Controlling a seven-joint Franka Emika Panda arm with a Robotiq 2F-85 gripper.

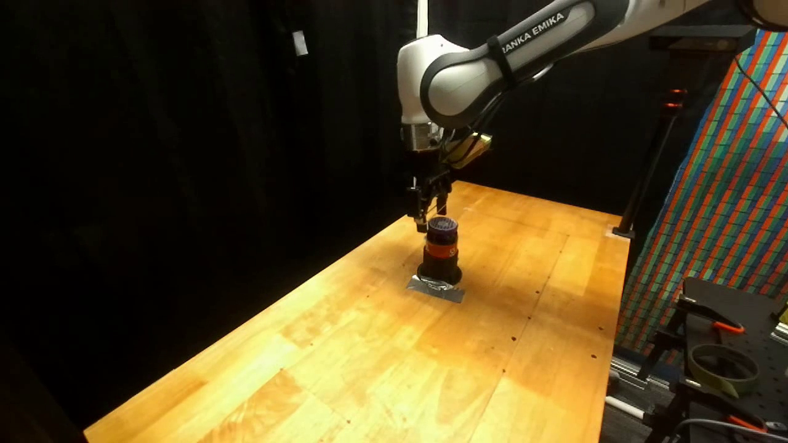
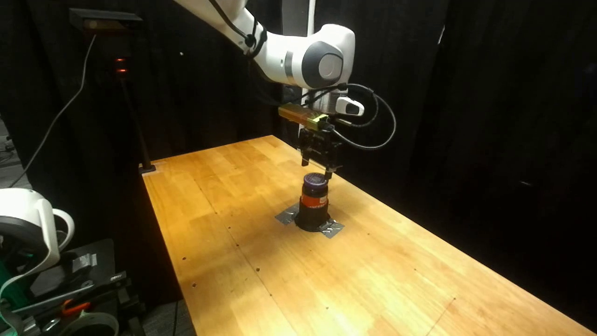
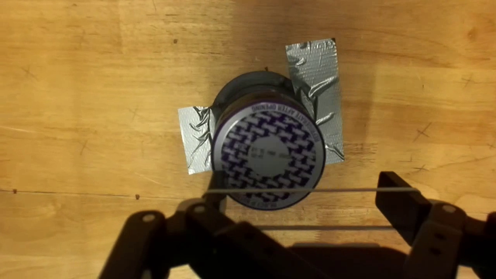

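Observation:
A dark jar with an orange label (image 1: 441,251) stands upright in a black round holder (image 2: 312,221) fixed to the table with silver tape. Its purple-and-white patterned lid (image 3: 269,155) faces up. Just above and slightly behind the lid hangs my gripper (image 1: 432,216), open and holding nothing. In the wrist view, the lid lies toward the left finger (image 3: 215,186), with a wide gap to the right finger (image 3: 400,200). Two thin bands run between the fingers, one crossing in front of the lid. Whether the left finger touches the lid, I cannot tell.
Strips of silver tape (image 3: 321,83) lie flat on either side of the holder. The wooden table (image 1: 354,347) is otherwise clear. At its far corner rises a dark stand (image 2: 146,167); a cart with tools (image 1: 727,325) sits beyond the edge.

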